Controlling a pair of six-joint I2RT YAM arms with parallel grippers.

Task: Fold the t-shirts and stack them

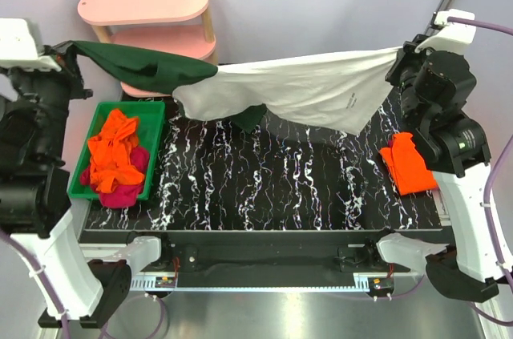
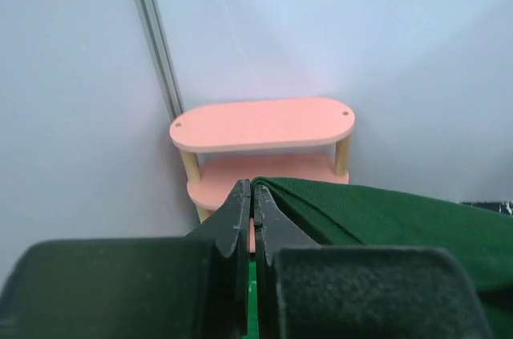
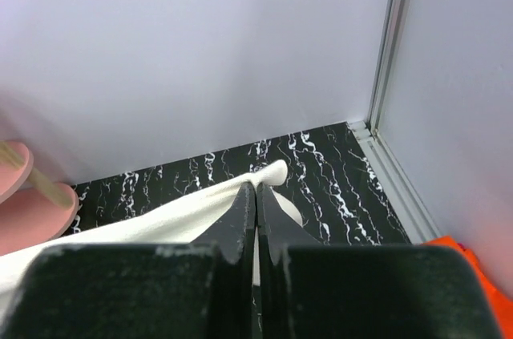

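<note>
A white shirt (image 1: 321,90) with green sleeves is stretched in the air between my two grippers, high above the table. My left gripper is shut on the end of a green sleeve (image 2: 385,215), which runs off to the right in the left wrist view. On the other side, my right gripper is shut on the white hem (image 3: 176,223), with a bit of cloth poking out past the fingertips. The other green sleeve (image 1: 250,118) hangs near the middle. Folded orange cloth (image 1: 409,164) lies at the table's right.
A green bin (image 1: 152,127) at the left holds crumpled orange cloth (image 1: 116,151) and dark red cloth (image 1: 122,195). Behind it stands a pink tiered shelf (image 1: 144,2). The black marbled tabletop (image 1: 264,187) is bare under the shirt.
</note>
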